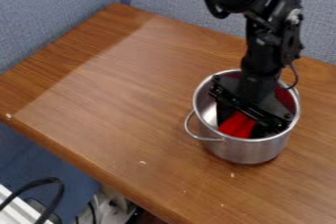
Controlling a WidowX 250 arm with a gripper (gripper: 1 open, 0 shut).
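A steel pot (243, 149) with wire handles stands on the right part of the wooden table. My black gripper (250, 108) reaches down inside it from above. A red object (237, 125) shows in the pot beneath the fingers, with more red behind the arm. The fingertips are partly hidden, so whether they grip the red object is unclear.
The wooden table (118, 90) is bare on the left and middle. Grey fabric panels stand behind it and to the left. Dark cables lie over a pale item at the lower left, off the table.
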